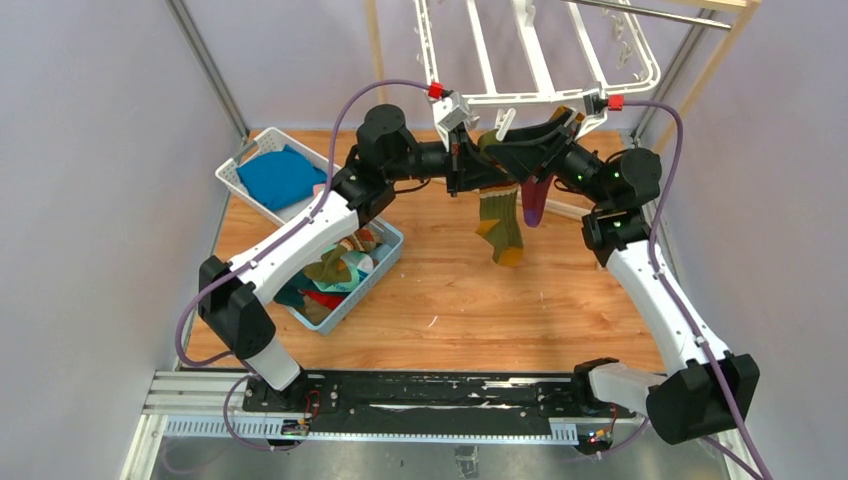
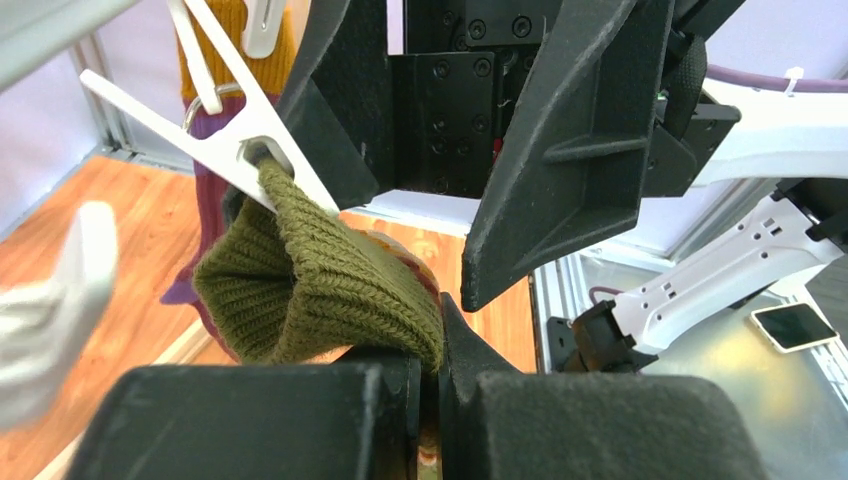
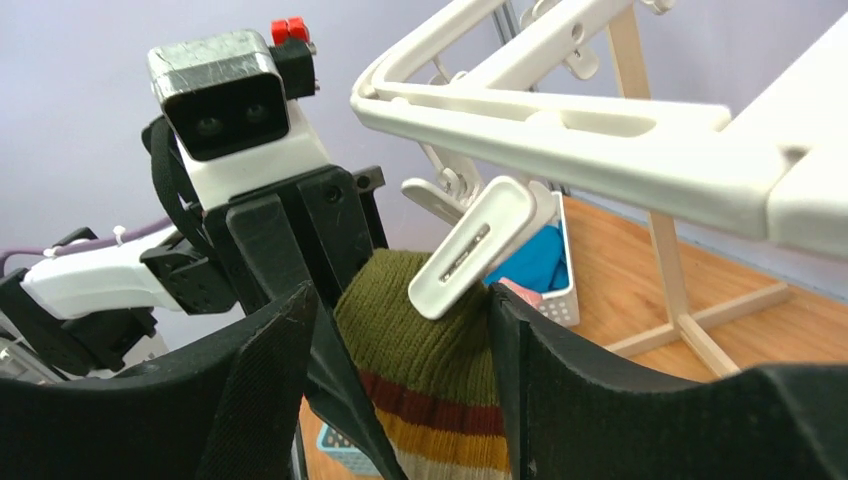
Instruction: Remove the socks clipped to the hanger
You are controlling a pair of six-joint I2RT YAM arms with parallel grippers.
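An olive striped sock (image 1: 501,225) hangs from the white hanger (image 1: 537,97) by a clip (image 2: 250,140). My left gripper is shut on this sock below the clip. My right gripper stands open close to the clip and the sock top, its fingers either side of the striped cuff in the right wrist view, near my left gripper's body. A purple sock (image 1: 534,200) with an orange top hangs just behind, on another clip.
A blue basket (image 1: 385,238) of mixed socks and a white basket (image 1: 235,182) with blue cloth stand at the left. A wooden stand is behind the hanging socks. The front middle of the table is clear.
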